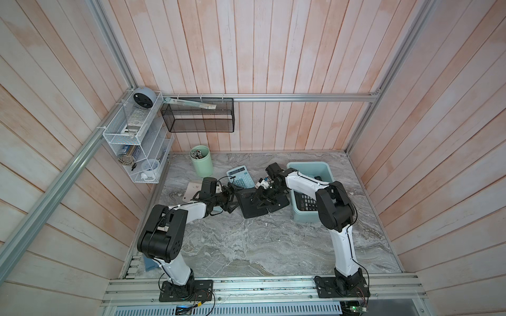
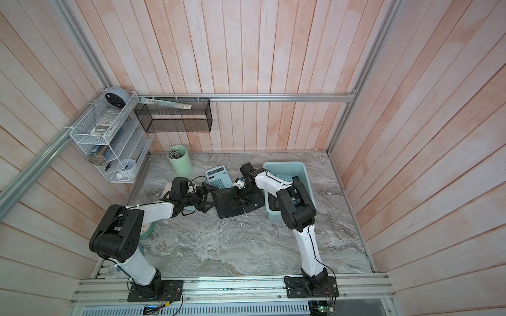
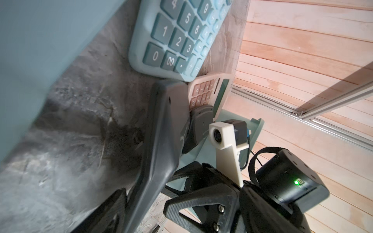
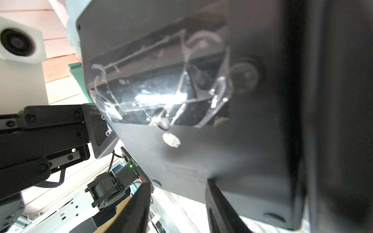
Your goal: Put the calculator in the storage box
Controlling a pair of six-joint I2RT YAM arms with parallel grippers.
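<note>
A black calculator (image 1: 253, 205) lies between my two grippers at the middle of the table, its back showing with a strip of clear tape (image 4: 163, 85) on it. Which calculator is meant is not certain, since several are in view. My left gripper (image 1: 232, 199) is at its left edge; in the left wrist view the fingers are spread, with the dark casing (image 3: 165, 132) reaching down between them, nearer one finger (image 3: 110, 213). Over its right part, my right gripper (image 1: 262, 198) stands open, fingers (image 4: 139, 207) apart, nothing gripped. The teal storage box (image 1: 304, 216) stands right, partly covered by my right arm.
A light-blue calculator (image 1: 240, 177) lies just behind; a pink one (image 3: 204, 91) is partly hidden. Another dark flat thing (image 1: 279, 204) borders the box. A green pen holder (image 1: 202, 162) stands back left. The front table (image 1: 263, 242) is clear except at the far left, where things lie partly under my left arm.
</note>
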